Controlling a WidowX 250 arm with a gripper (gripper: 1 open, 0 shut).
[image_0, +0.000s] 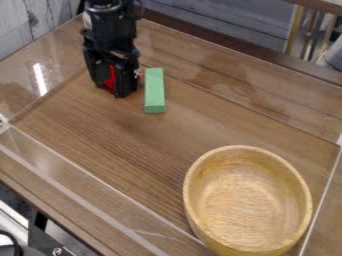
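My black gripper (112, 60) reaches down from the top over a red object (115, 79) at the upper left of the table, which it mostly covers. It is open, its fingers around or just above the red thing; whether they touch cannot be seen. A green bar (154, 90) lies just to the right of the gripper, apart from it.
A large beige bowl (247, 200) fills the lower right. The wooden table (100, 150) is clear in the middle, lower left and upper right. A rack-like item stands at the top right edge, partly cut off.
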